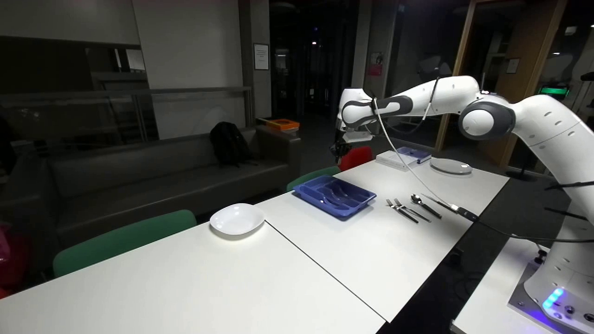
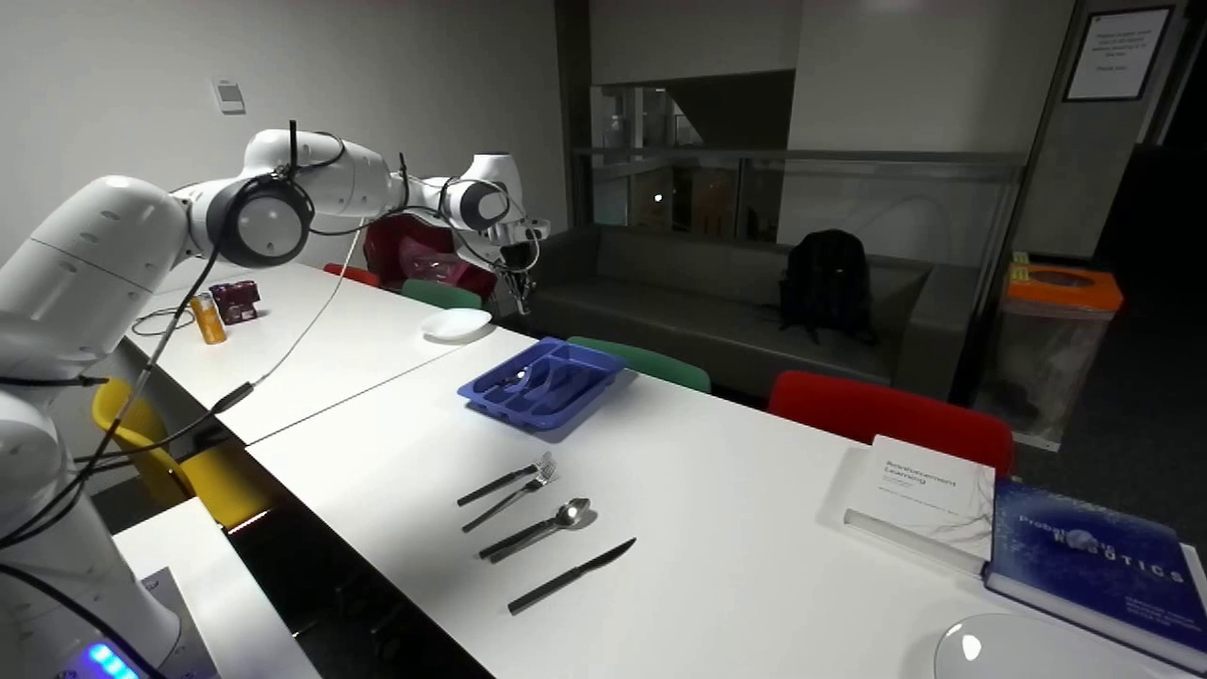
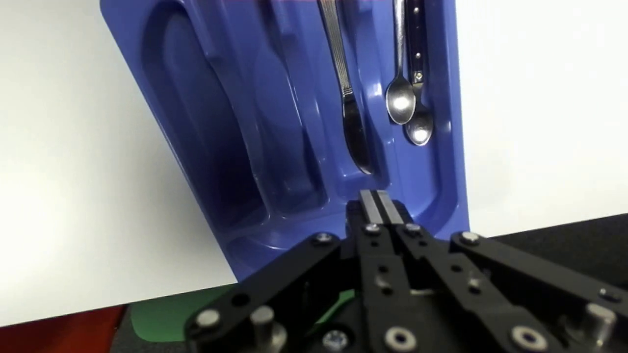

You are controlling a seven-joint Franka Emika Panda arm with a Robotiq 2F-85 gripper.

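Observation:
Above the end of the blue cutlery tray [image 3: 321,217] my gripper is shut, with nothing showing between its fingers. In the wrist view a knife [image 3: 353,129] lies in one of the tray's slots. Two spoons share the slot at the right, a plain spoon [image 3: 401,99] and a dark-handled spoon [image 3: 419,126]. The two slots to the left look empty where they show. On the table beside the tray lie two forks [image 2: 498,485], a pair of spoons [image 2: 551,524] and a knife [image 2: 573,573], all apart from the tray.
A white bowl [image 1: 237,219] stands on the table past the tray. Two books, a white book [image 2: 922,494] and a blue book [image 2: 1095,570], lie at the other end near a grey plate [image 2: 1024,651]. Green and red chairs line the far edge. White tabletop surrounds the tray, with cutlery lying close beside it.

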